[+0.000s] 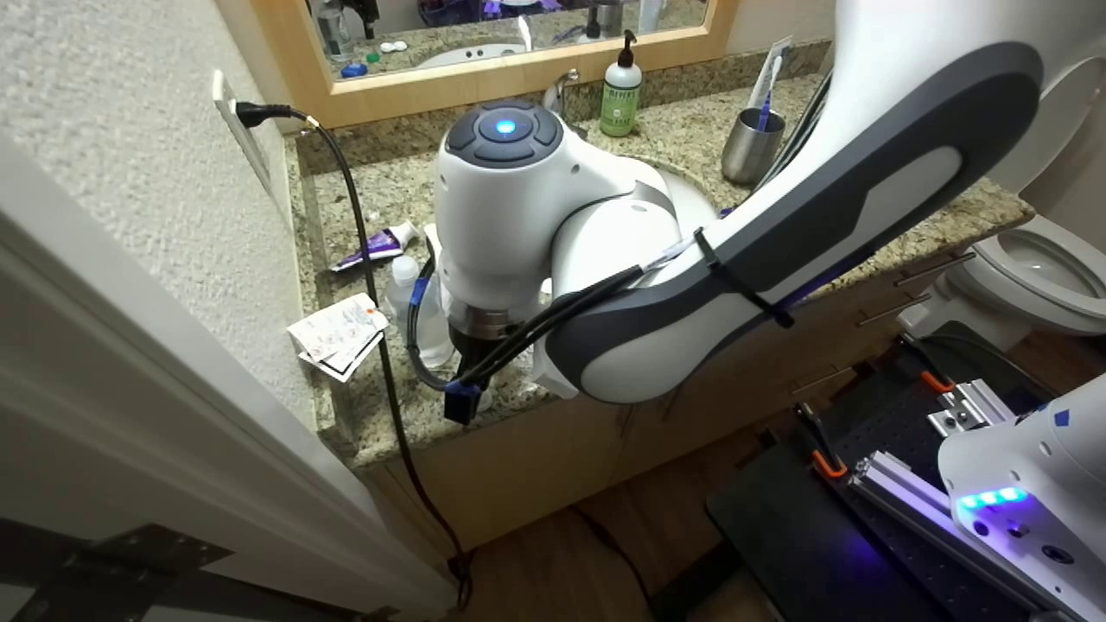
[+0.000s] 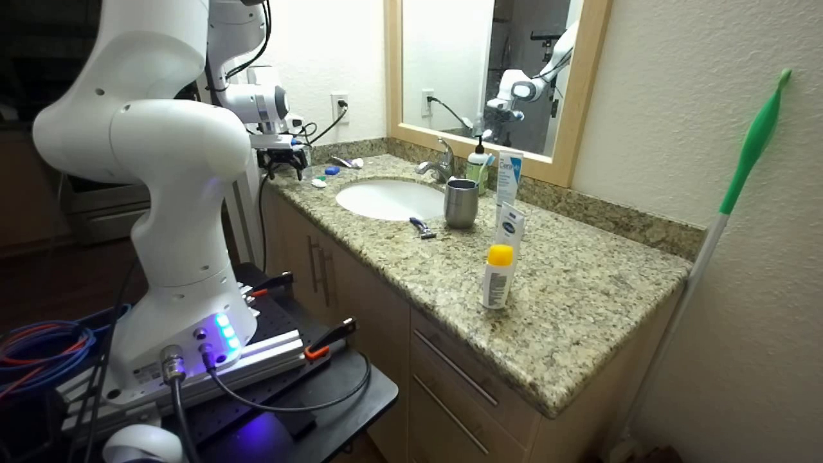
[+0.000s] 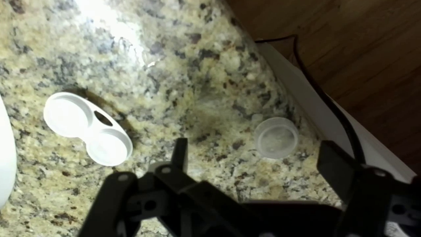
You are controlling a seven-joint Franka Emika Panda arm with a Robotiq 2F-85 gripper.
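Observation:
My gripper stands open over the front edge of the granite counter, its black fingers wide apart in the wrist view. A small round translucent cap (image 3: 277, 138) lies on the stone close to the counter edge, within the span between the fingers but apart from both. Left of the fingers sits a white two-well contact lens case (image 3: 88, 128), its wells uncovered. In exterior view 2 the gripper (image 2: 287, 171) hangs low at the counter's far left end. A black fingertip shows below the arm in exterior view 1.
A clear bottle (image 1: 404, 285), a purple tube (image 1: 381, 245) and paper packets (image 1: 340, 330) crowd the counter's wall end. A black cable (image 1: 365, 249) drops past them to the floor. Beyond lie the sink (image 2: 386, 199), a razor (image 2: 422, 227) and a metal cup (image 2: 461, 204).

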